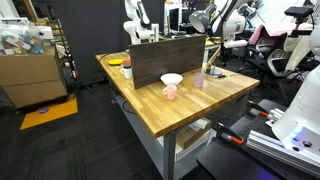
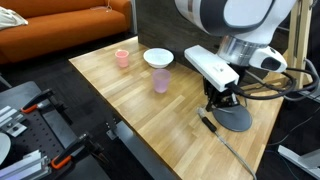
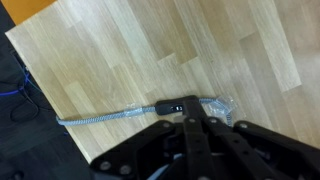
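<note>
My gripper points down at the wooden table, its fingers shut; nothing shows between them. Just ahead of the fingertips in the wrist view is a small black piece [image 3: 172, 106] on a grey ribbed cord [image 3: 100, 118], with clear tape around part of it. In exterior view 2 the cord [image 2: 232, 152] runs toward the table's front edge, and a dark grey disc [image 2: 236, 119] lies beside the gripper [image 2: 213, 102]. Whether the fingertips touch the black piece, I cannot tell.
A purple cup [image 2: 161, 81], a white bowl [image 2: 158, 57] and a pink cup [image 2: 122, 58] stand farther along the table. Between them and the near edge the wood is bare. A dark upright panel [image 1: 170, 60] closes off the back.
</note>
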